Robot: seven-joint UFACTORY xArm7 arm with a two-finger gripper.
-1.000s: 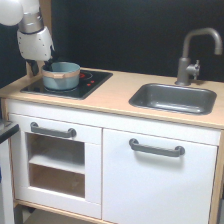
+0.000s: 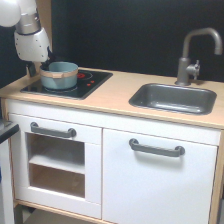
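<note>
A teal pot [image 2: 60, 78] with a paler rim stands upright on the black cooktop [image 2: 92, 88], at its left rear part. My white arm comes down from the top left. Its gripper [image 2: 44, 67] is at the left side of the pot, close to the rim. The fingers are small and partly hidden there, so their opening does not show, nor whether they grasp the pot.
On the right, a metal sink [image 2: 172, 97] is set in the wooden counter [image 2: 118, 92], with a dark faucet [image 2: 186, 65] behind it. Bare counter lies between cooktop and sink. Below are an oven door with a handle [image 2: 53, 131] and a white cupboard door [image 2: 150, 182].
My gripper has shifted slightly left and down. The pot appears a little farther left too. Everything else looks the same.
</note>
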